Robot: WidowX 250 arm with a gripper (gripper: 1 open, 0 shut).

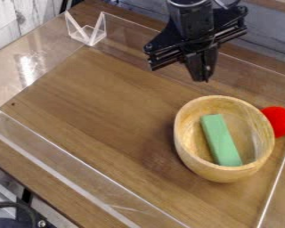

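Note:
A wooden bowl (195,152) sits on the right of the wooden table, holding a green rectangular block (217,138). A red round object (278,122) lies against the bowl's right side. The black gripper (202,62) hangs above and behind the bowl at the top centre, clear of it. Whether its fingers are open or shut is hard to tell; nothing is visibly held.
A clear plastic stand (88,30) stands at the back left. The left and middle of the table are bare. Clear rails or edging (97,181) run along the table's front left.

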